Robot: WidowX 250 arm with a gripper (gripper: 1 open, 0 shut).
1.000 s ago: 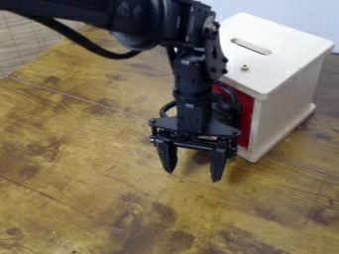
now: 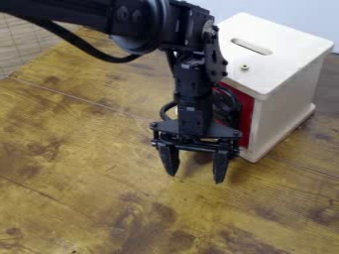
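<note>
The black gripper [image 2: 195,169] of my arm hangs low over the wooden floor, just in front of a white wooden box. Its two fingers point down and stand apart, open, with nothing visible between them. The white box [image 2: 286,79] has a slot and a small knob on top. Its red front [image 2: 247,121] is largely hidden behind my arm.
Bare wooden surface [image 2: 93,179] fills the left and front of the view. A woven mat [image 2: 20,45] lies at the upper left, and a pale wall stands behind the box.
</note>
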